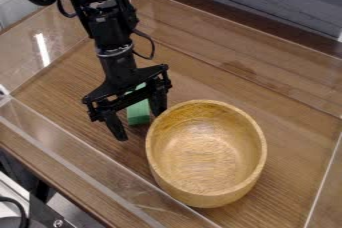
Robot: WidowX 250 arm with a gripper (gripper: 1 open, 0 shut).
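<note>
My black gripper [132, 106] hangs from the arm at the upper left, open, its fingers spread down around a small green object [138, 112] on the wooden surface. The green object is partly hidden by the fingers and sits just left of a light wooden bowl [203, 152], whose near wall is close to the right fingers.
The wooden table [254, 52] is clear behind and to the right of the bowl. A grey raised edge runs along the back right. A black cable lies at the bottom left corner.
</note>
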